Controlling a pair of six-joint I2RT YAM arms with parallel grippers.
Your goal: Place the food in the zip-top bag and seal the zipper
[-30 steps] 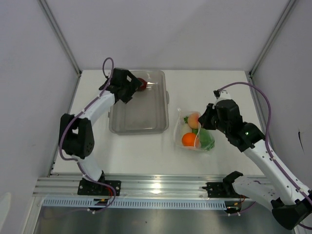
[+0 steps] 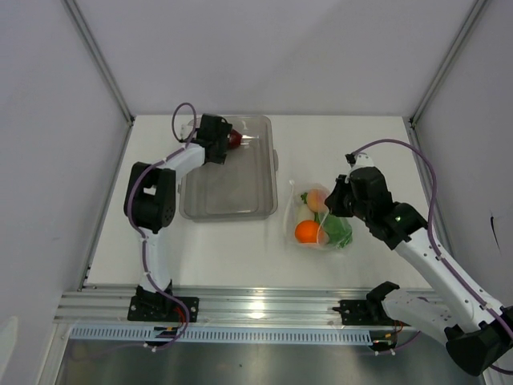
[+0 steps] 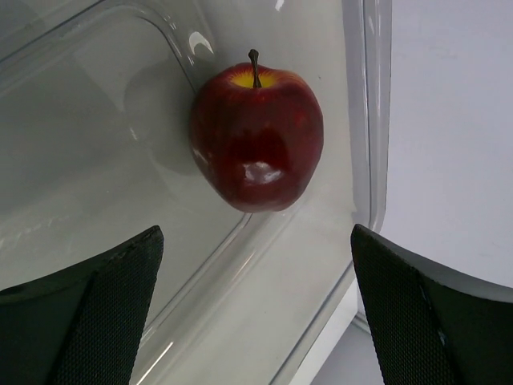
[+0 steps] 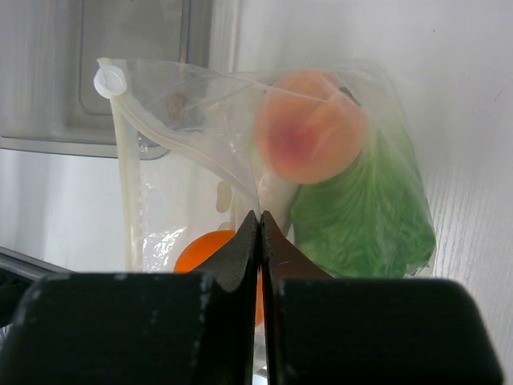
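A dark red apple (image 3: 258, 140) rests in the far corner of the grey tray (image 2: 232, 215). My left gripper is open over the tray; the apple lies just beyond its fingertips, untouched. In the top view the apple (image 2: 234, 139) is to the right of that gripper (image 2: 222, 144). The clear zip top bag (image 4: 152, 200) stands open on the table, holding a peach (image 4: 309, 128), an orange (image 4: 200, 249) and a green leafy item (image 4: 361, 216). Shut at the bag's rim, my right gripper pinches the thin film, which runs up from its tips.
A white slider (image 4: 111, 81) sits at one end of the bag's zipper. Between tray and bag runs a narrow strip of bare table (image 2: 283, 152). The tray's raised walls surround the apple; its middle is empty. Free table lies in front of the tray.
The left arm has swung right and its gripper has turned, closing in on the apple from the left. The apple stays in place. My right gripper and the bag have barely shifted.
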